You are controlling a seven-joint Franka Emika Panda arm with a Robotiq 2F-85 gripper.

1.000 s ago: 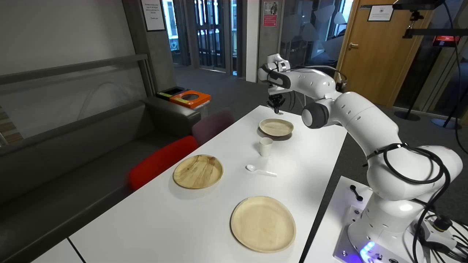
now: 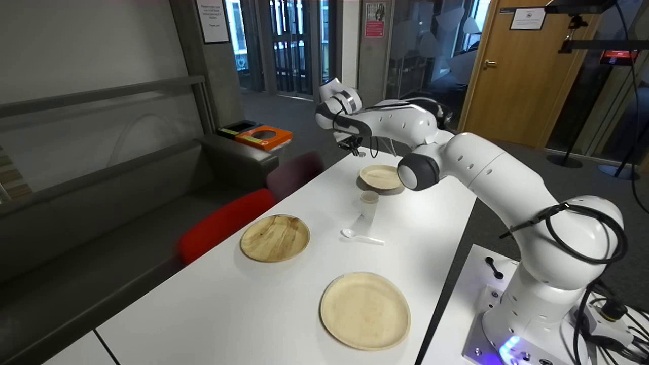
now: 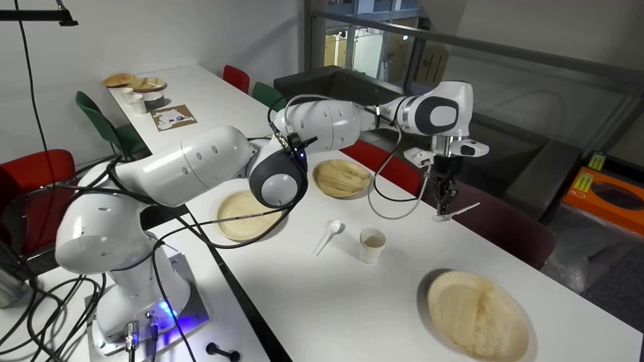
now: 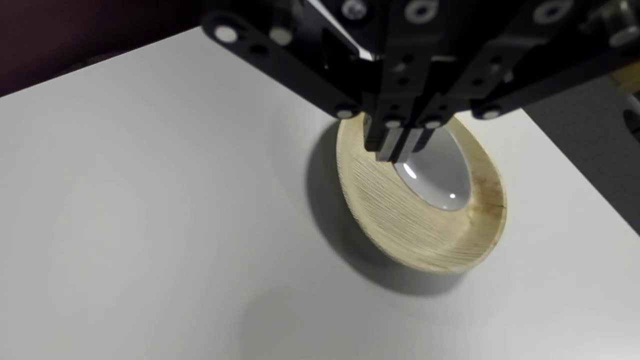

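My gripper (image 3: 444,210) is shut on a white spoon (image 3: 462,209) above the table's far edge. In the wrist view, the spoon's pale bowl (image 4: 441,180) shows just beyond the fingertips, with part of the handle behind them. The gripper lines up there with a round wooden plate (image 4: 378,186), seen below the spoon. Exterior view 1 shows only a small pale bit of the spoon (image 2: 362,154) by the gripper (image 2: 354,151).
On the white table are a pale cup (image 2: 368,204), a second white spoon (image 2: 363,237), and three wooden plates: one far (image 2: 380,176), one at left (image 2: 275,238), one near (image 2: 365,310). Chairs line the left edge. Open tabletop lies between the near plates.
My arm and gripper have swung left in exterior view 1, toward the table's chair side, carrying the spoon. The plates, cup and lying spoon have stayed put.
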